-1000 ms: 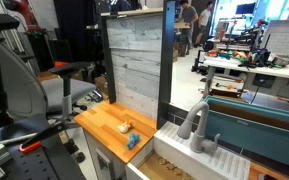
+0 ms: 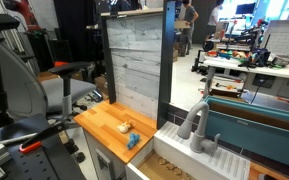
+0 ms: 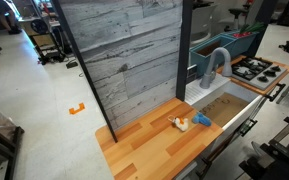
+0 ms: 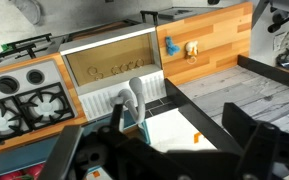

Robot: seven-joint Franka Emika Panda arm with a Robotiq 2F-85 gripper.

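In the wrist view my gripper hangs above the toy-kitchen scene with its two dark fingers [image 4: 112, 145] wide apart and nothing between them. A small blue item [image 2: 133, 140] and a pale yellowish item [image 2: 123, 126] lie close together on the wooden countertop [image 2: 102, 119]. From the other side, the same blue item [image 3: 201, 119] and pale item [image 3: 181, 124] show near the sink end. Both the blue item [image 4: 171, 46] and the pale item [image 4: 191, 48] are apart from my fingers, toward the top of the wrist view.
Beside the counter is a sink basin [image 3: 224, 107] with a grey faucet [image 3: 218, 64]. A stove top [image 4: 28, 101] lies past it. The upright grey plank panel [image 3: 132, 65] and its dark post border the counter. Much of the wooden surface is bare.
Only the people in the background have shifted. The counter, its two small items and the sink look unchanged.
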